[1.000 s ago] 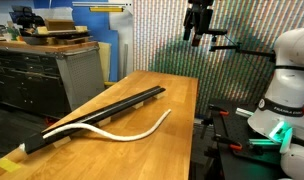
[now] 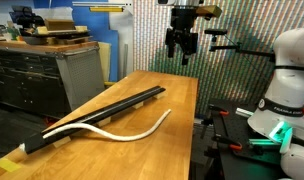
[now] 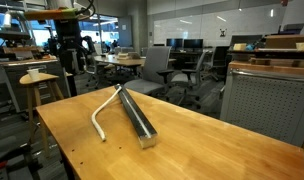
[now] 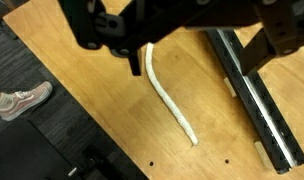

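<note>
A white, slightly curved hose (image 2: 122, 138) lies on the wooden table (image 2: 180, 95). Beside it runs a long black channel (image 2: 102, 113), which looks hollow with a pale inner strip in the wrist view. High over the table hangs my gripper (image 2: 178, 58), open and empty, clear of both things. From the wrist, the hose (image 4: 170, 100) shows below and between the spread fingers, and the channel (image 4: 254, 105) passes on the right, partly covered by a finger.
A grey cabinet (image 2: 84, 75) stands behind the table. A wooden stool (image 3: 34, 90) is close to the arm's side. Much of the tabletop (image 3: 212, 140) is bare. A person's shoe (image 4: 25, 100) shows on the floor past the table edge.
My gripper has come lower and shifted left in exterior view 1, toward the table. Its fingers now show more clearly. Hose and channel have stayed in place.
</note>
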